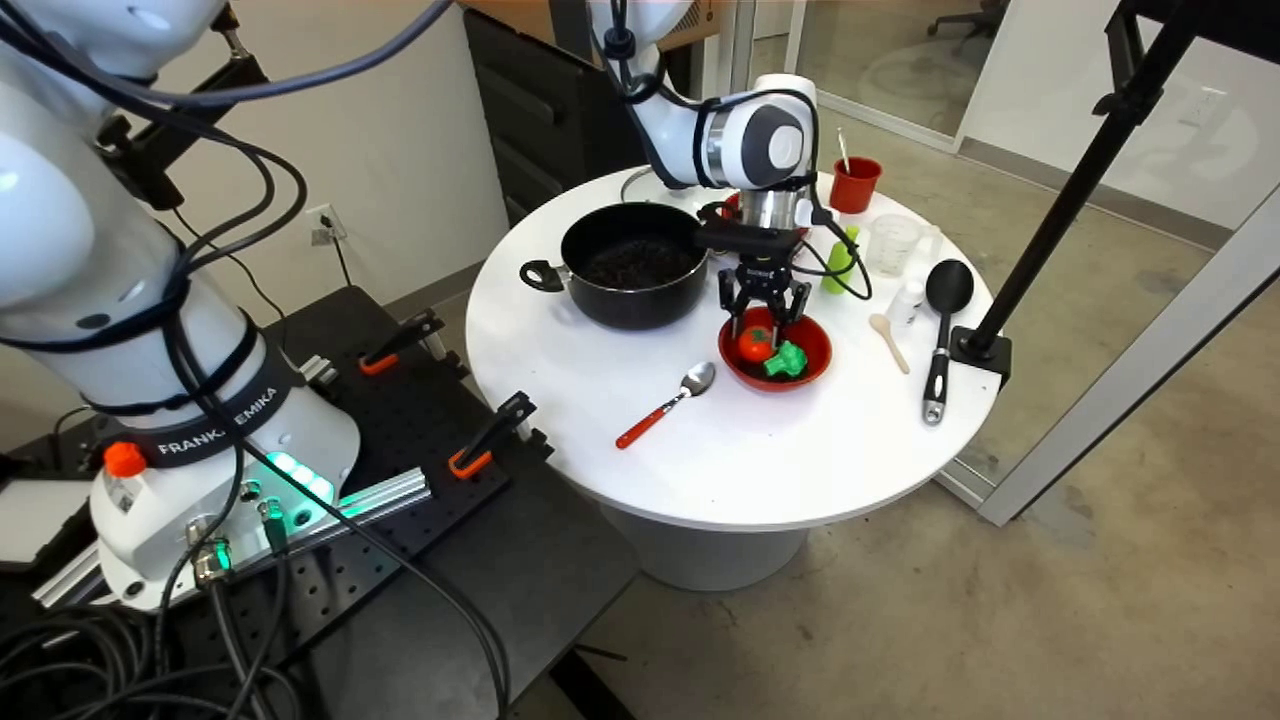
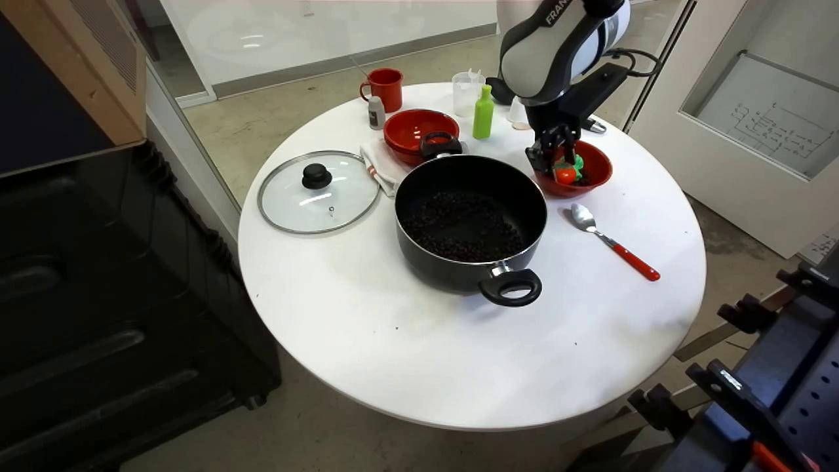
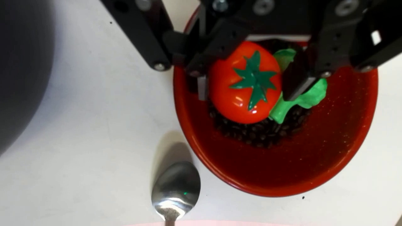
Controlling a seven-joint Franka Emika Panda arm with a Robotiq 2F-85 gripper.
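Note:
A red toy tomato (image 3: 241,86) with a green leaf star lies between the two fingers of my gripper, which is shut on it. Both tomato and fingertips are down inside a red bowl (image 3: 279,188), left of its middle in the wrist view. Right beside the tomato sits a bright green vegetable piece (image 3: 314,94), partly behind the right finger. Dark beans (image 3: 256,135) cover the bowl's bottom. In exterior view 2 the gripper (image 2: 555,157) reaches into the same bowl (image 2: 599,169) from above.
A black pot (image 2: 472,267) with dark beans in it stands close beside the bowl. A spoon (image 1: 666,406) with a red handle lies in front. Other red bowls (image 2: 421,130), a green bottle (image 2: 483,114) and a glass lid (image 2: 314,208) are farther off. The table's front is otherwise clear.

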